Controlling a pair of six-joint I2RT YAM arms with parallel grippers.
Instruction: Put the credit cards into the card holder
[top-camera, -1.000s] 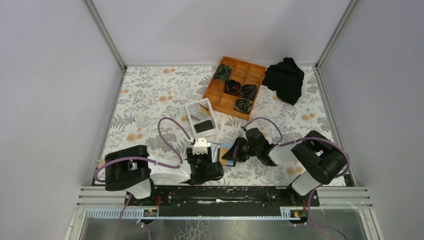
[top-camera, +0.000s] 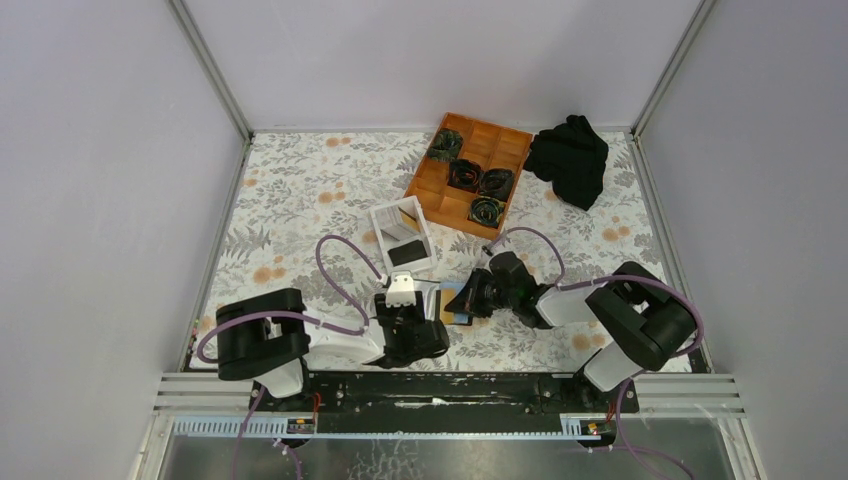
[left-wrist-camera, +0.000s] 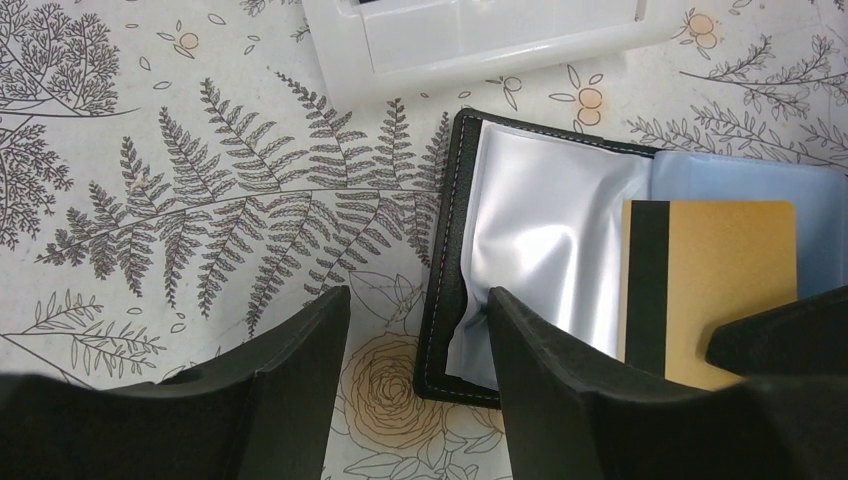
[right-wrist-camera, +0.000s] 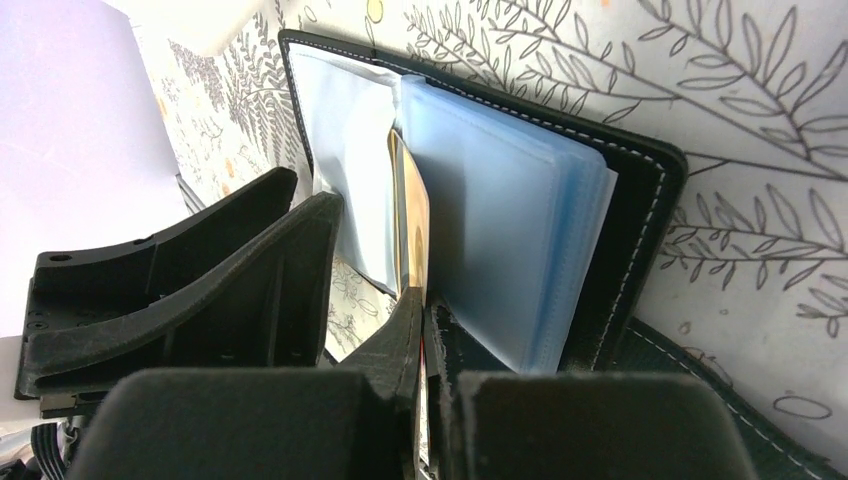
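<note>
The card holder lies open on the table, with clear and blue sleeves. A gold card with a black stripe is at the sleeves, seen edge-on in the right wrist view. My right gripper is shut on that card's near end. My left gripper is at the holder's left edge; its right finger presses on the clear sleeve, and its fingers look part closed around the holder's edge, though the fingertips' lower ends are unclear.
A white tray with cards sits behind the holder. An orange compartment box with coiled cables and a black cloth lie farther back. The left part of the table is clear.
My right arm has shifted slightly at the card holder. My left arm is almost unmoved.
</note>
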